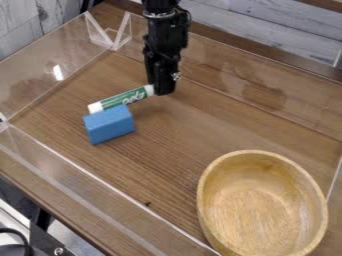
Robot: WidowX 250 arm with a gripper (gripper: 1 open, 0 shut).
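Note:
The black gripper [163, 81] reaches down from the top of the view to the wooden table, shut on the right end of a white-and-green tube [123, 98], which lies slanted toward the lower left. Just in front of the tube is a blue block [110, 123]. The fingertips are dark and small, so their exact hold on the tube is hard to make out.
A large pale wooden bowl [261, 205] sits at the front right. The middle and back right of the table [241, 110] are clear. Clear panels and dark cables are at the left edge.

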